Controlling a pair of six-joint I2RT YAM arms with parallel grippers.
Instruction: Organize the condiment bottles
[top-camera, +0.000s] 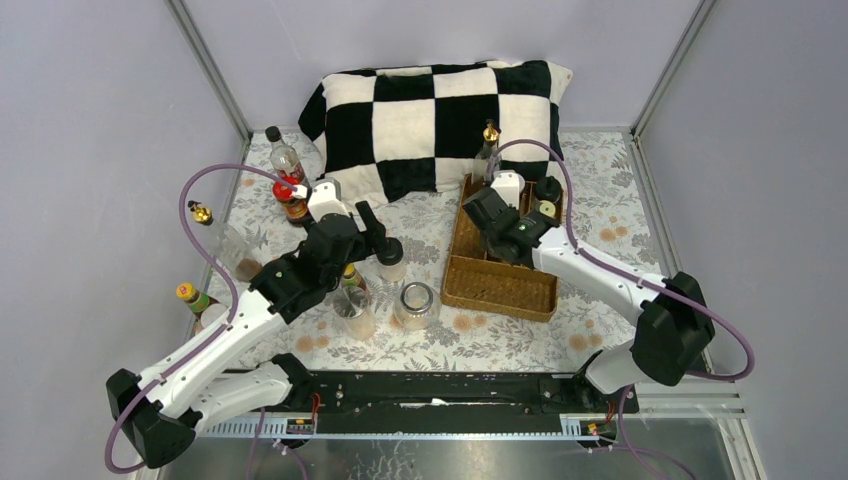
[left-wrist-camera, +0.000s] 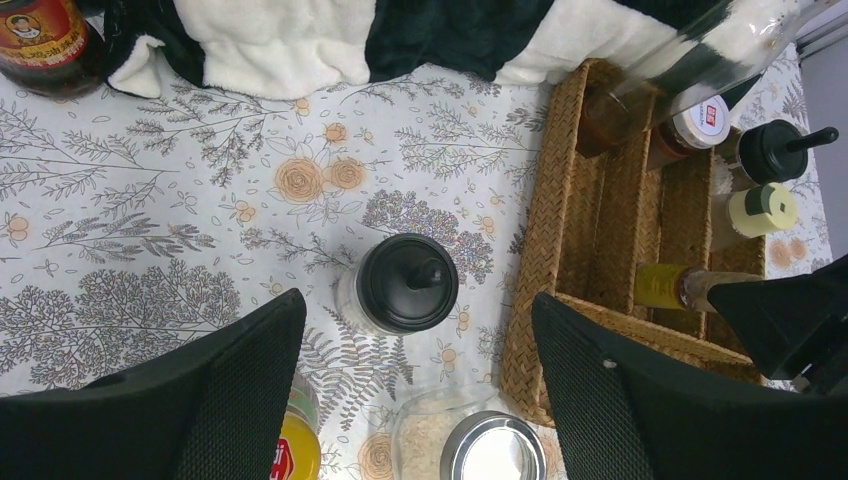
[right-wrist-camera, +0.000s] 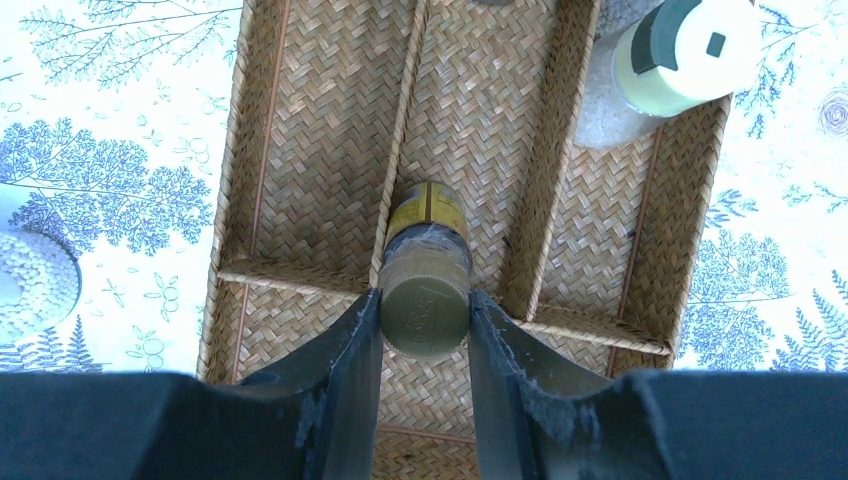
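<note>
In the right wrist view my right gripper is shut on a small bottle (right-wrist-camera: 428, 300) with a brown-green cap and yellow label. The bottle is over the middle compartment of the woven basket (right-wrist-camera: 300, 275), near its front divider; whether it touches the bottom I cannot tell. My left gripper stands open and empty above the table, fingers well apart. Just beyond its fingertips in the left wrist view is a clear jar with a black lid (left-wrist-camera: 405, 285). A glass jar (top-camera: 416, 305) and a tall glass (top-camera: 354, 312) stand left of the basket.
Inside the basket stand a tall oil bottle (top-camera: 485, 165), a white-lidded jar (left-wrist-camera: 700, 123), a black-lidded jar (top-camera: 547, 189) and a cream-capped shaker (left-wrist-camera: 760, 210). Several bottles, including a red-capped one (top-camera: 288, 200), line the left side. A checkered cushion (top-camera: 435, 125) lies behind.
</note>
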